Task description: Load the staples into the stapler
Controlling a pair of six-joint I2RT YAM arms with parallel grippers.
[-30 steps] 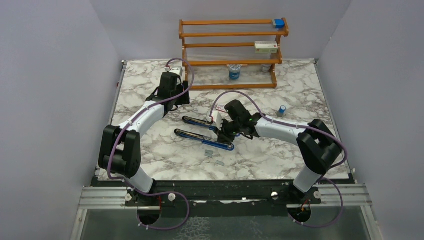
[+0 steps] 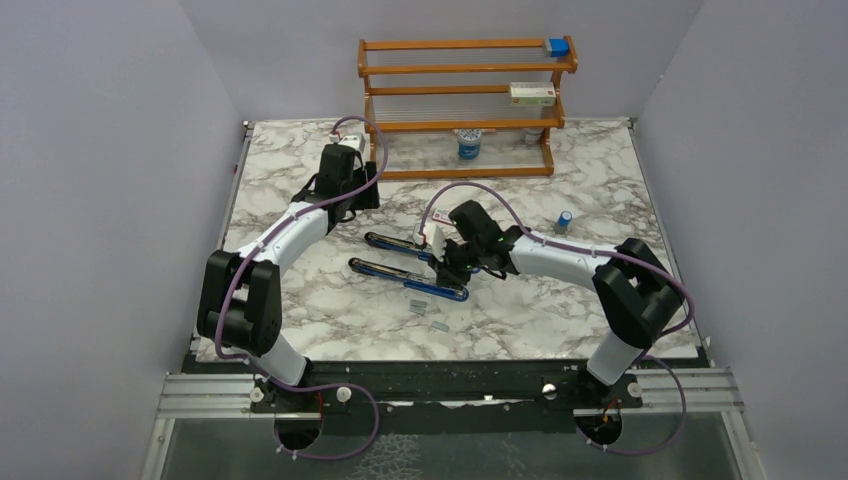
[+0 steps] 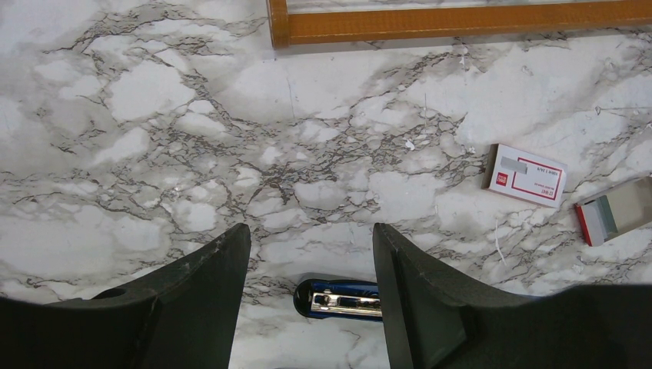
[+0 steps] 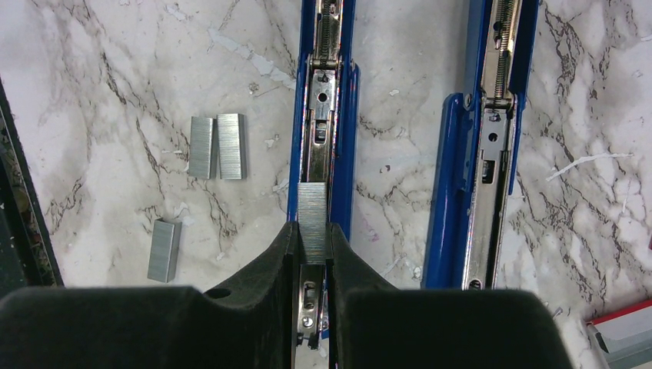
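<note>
Two blue staplers lie opened out flat, side by side. The nearer stapler (image 2: 385, 271) runs through the middle of the right wrist view, its metal magazine (image 4: 317, 157) facing up. My right gripper is shut on a grey strip of staples (image 4: 312, 201), which lines up over that magazine; whether it touches the channel cannot be told. The second stapler (image 4: 492, 146) shows no staple strip on its visible magazine. Three loose staple strips (image 4: 231, 146) rest beside the nearer stapler. At the back left, my left gripper hangs open with nothing between its fingers.
A white and red staple box (image 3: 527, 175) and its opened part (image 3: 623, 207) lie behind the staplers. A wooden rack (image 2: 460, 172) stands along the back. To the right is a small blue-topped item (image 2: 564, 220). The front-left table is bare.
</note>
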